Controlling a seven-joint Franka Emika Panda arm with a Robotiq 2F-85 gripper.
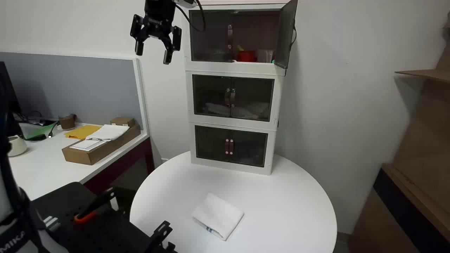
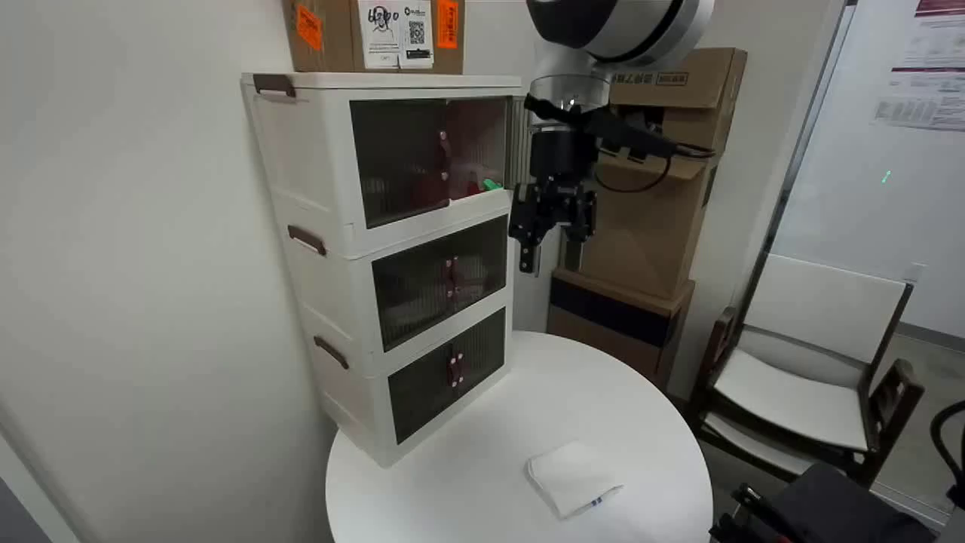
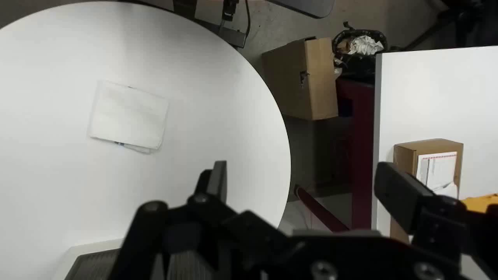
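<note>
A folded white cloth [image 1: 218, 215] with a small blue mark lies flat on the round white table [image 1: 291, 202]. In the wrist view the cloth [image 3: 129, 116] is at the upper left, well away from the fingers. My gripper [image 1: 152, 54] hangs high up, left of the top cabinet, with its fingers wide apart and nothing between them. Exterior view 2 has the gripper [image 2: 549, 252] just right of the cabinet stack [image 2: 362, 240]. The top cabinet's right door [image 1: 287, 36] is swung outward, and a red object [image 1: 246, 56] sits inside. Both lower cabinets have their doors closed.
At the left, a desk [image 1: 46, 173] bears a cardboard box [image 1: 86, 156] with papers and a yellow envelope [image 1: 83, 131]. The robot's black stand, with clamps on it, reaches in at the lower left. Around the cloth, the tabletop is clear.
</note>
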